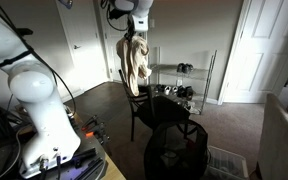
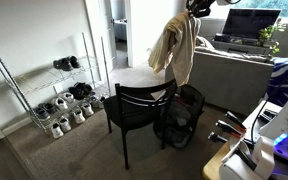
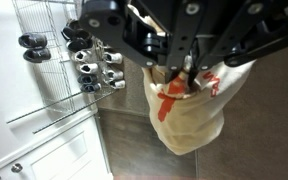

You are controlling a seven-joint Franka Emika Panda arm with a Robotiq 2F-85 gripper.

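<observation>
A beige cloth [image 1: 136, 60] hangs from my gripper [image 1: 130, 33], well above the floor near the black chair. In exterior view 2 the cloth [image 2: 174, 45] drapes down behind and above the chair's backrest, its top bunched at the gripper [image 2: 197, 12]. The wrist view shows red markings on the cloth [image 3: 192, 115], gathered between the dark fingers of my gripper. The fingers are shut on it. The black chair [image 2: 141, 107] stands upright below; from these views I cannot tell whether the cloth touches it.
A black mesh basket [image 1: 177, 150] stands on the floor in front of the chair. A wire rack [image 2: 54, 85] with several shoes is by the wall. A grey sofa [image 2: 229, 72] lies beyond the basket. Open floor [image 2: 44, 150] is in front of the rack.
</observation>
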